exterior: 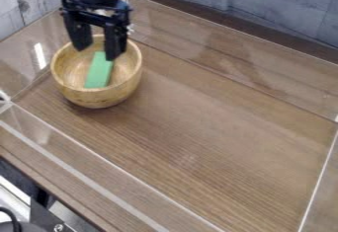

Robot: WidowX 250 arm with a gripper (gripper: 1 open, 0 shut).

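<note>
My black gripper (95,33) hangs over the back part of a round wooden bowl (123,94) at the upper left, its two dark fingers apart with the gripper open. A green block (99,72) lies inside the bowl, just in front of and below the fingers.
The wide wooden table (227,147) is bare to the right of and in front of the bowl. Its left edge runs near the bowl, with dark space at the lower left. A pale object behind the arm is partly hidden.
</note>
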